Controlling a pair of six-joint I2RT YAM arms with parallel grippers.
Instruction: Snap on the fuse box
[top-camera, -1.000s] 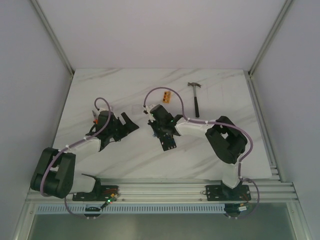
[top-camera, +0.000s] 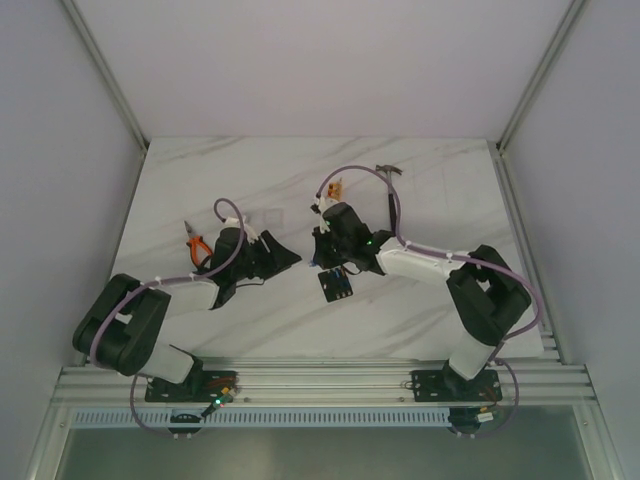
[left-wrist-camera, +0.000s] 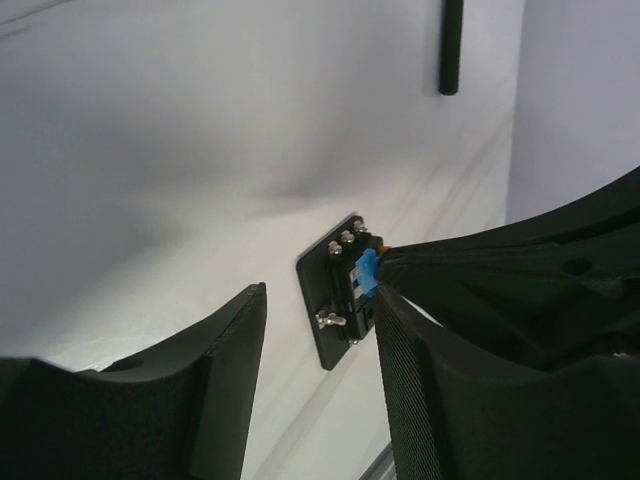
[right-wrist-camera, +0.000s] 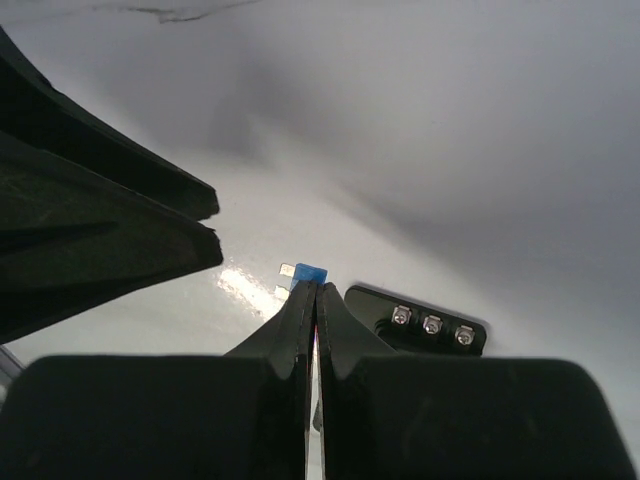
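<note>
The black fuse box base lies on the marble table at centre, with several metal terminals along one edge. My right gripper is above its upper left, shut on a small blue piece, also seen in the left wrist view. My left gripper is left of it, part open, its two fingertips apart with nothing between them, pointing toward the base and the right gripper.
Orange-handled pliers lie at the left. A hammer and a yellow-orange item are behind the right arm. A clear square piece lies behind the left gripper. The front table is clear.
Both grippers have moved rightward from a second ago, the left one toward the fuse box base. The base has stayed in place.
</note>
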